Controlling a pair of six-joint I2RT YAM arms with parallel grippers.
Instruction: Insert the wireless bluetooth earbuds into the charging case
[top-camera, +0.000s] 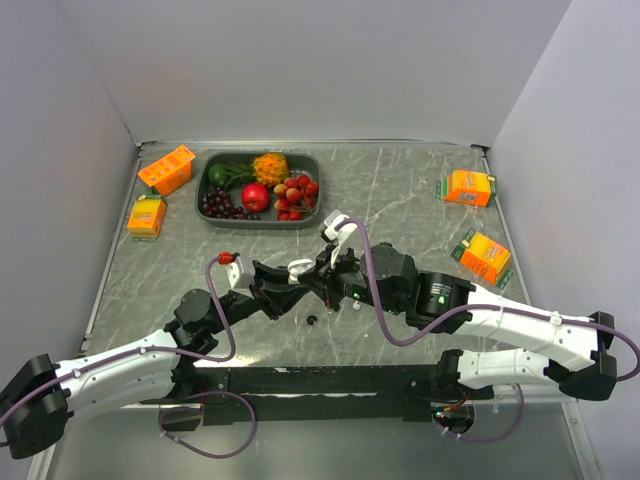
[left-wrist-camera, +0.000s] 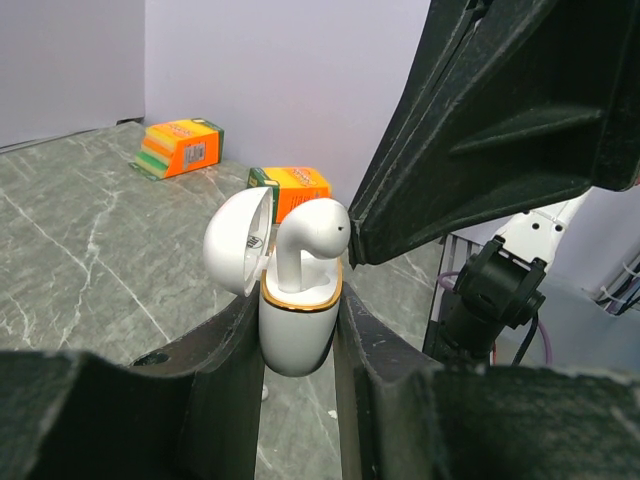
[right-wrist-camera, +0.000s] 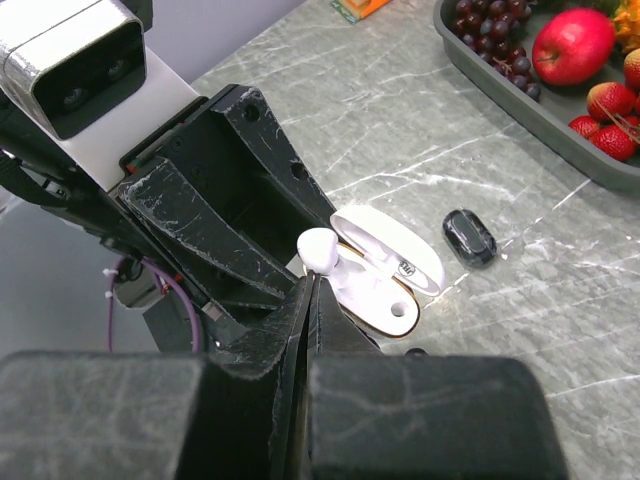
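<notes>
My left gripper (top-camera: 283, 285) is shut on the white charging case (left-wrist-camera: 298, 330), whose lid (right-wrist-camera: 390, 245) stands open. A white earbud (left-wrist-camera: 312, 228) sits at the case, stem downward in the left wrist view, while the other slot (right-wrist-camera: 398, 308) shows empty in the right wrist view. My right gripper is shut, its tips right at that earbud; whether they hold it is hard to tell.
A fruit tray (top-camera: 258, 221) is at the back. Orange boxes (top-camera: 467, 187) lie at both sides. A small black case (right-wrist-camera: 468, 237) and small pieces lie on the marble table (top-camera: 380, 180).
</notes>
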